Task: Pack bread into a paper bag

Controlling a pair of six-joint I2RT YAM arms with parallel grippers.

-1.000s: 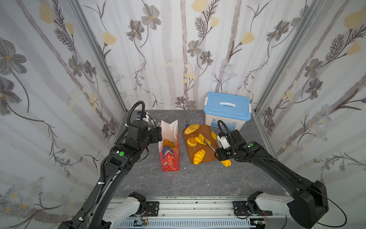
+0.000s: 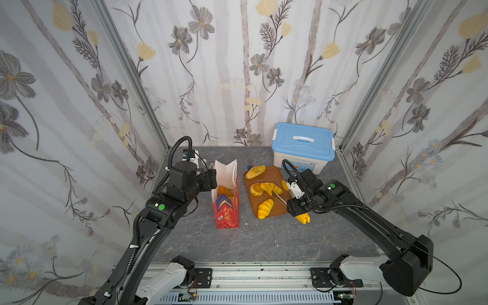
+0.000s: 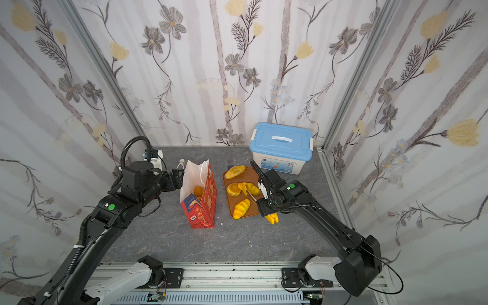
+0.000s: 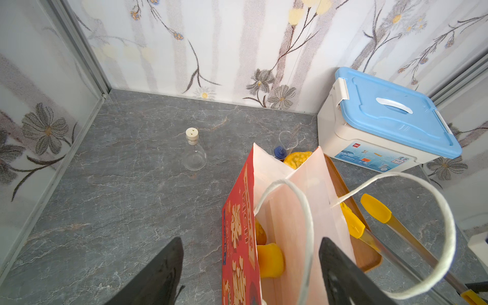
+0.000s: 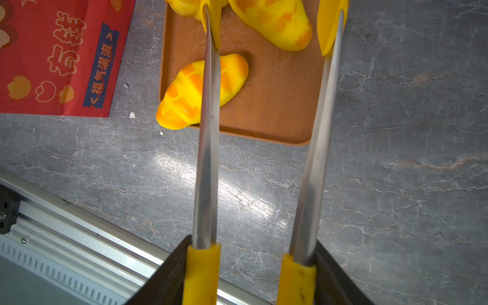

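Observation:
In the top left view, the red paper bag point(image 2: 227, 213) stands with its mouth up and yellow bread point(image 2: 225, 192) inside. Right of it, a brown tray point(image 2: 279, 209) bears several breads, among them a long loaf point(image 2: 255, 171), a round one point(image 2: 255, 190) and a ridged roll point(image 2: 264, 209). My right gripper grips the tongs point(image 5: 314, 167) by their yellow handles; the tongs' arms are spread, with one bread point(image 5: 277, 23) between the yellow tips. At the bag's upper left is my left gripper, its fingers apart with no object clamped between them.
A white box with a blue lid point(image 2: 303, 138) sits behind the tray on the right. A corked glass bottle point(image 4: 193, 152) stands behind the bag's left side. White bag handles point(image 4: 305, 228) loop up near my left fingers. The front of the grey table is clear.
My right arm has shifted slightly left and toward the back, carrying the tongs over the tray. The left arm and the bag show almost no movement.

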